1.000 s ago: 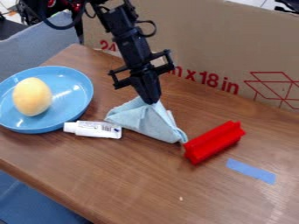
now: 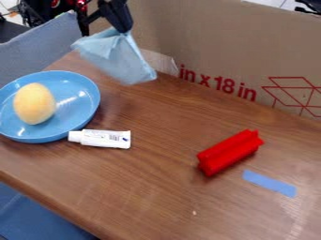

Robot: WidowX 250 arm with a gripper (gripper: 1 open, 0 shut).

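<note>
My gripper point(image 2: 100, 25) is at the top left, shut on a light blue cloth point(image 2: 115, 56) that hangs from it in the air above the back left of the table. Below it, a blue plate point(image 2: 78, 98) holds a pale yellow round object point(image 2: 34, 103). A white tube point(image 2: 99, 138) lies just right of the plate. A red object point(image 2: 230, 151) lies at the right.
A cardboard wall point(image 2: 232, 42) stands along the back. A strip of blue tape point(image 2: 268, 183) is on the table point(image 2: 157, 187), whose middle is clear. A grey fabric item sits at the far left.
The gripper has lifted the cloth off the table middle and carried it up and to the left. The other objects stay where they were.
</note>
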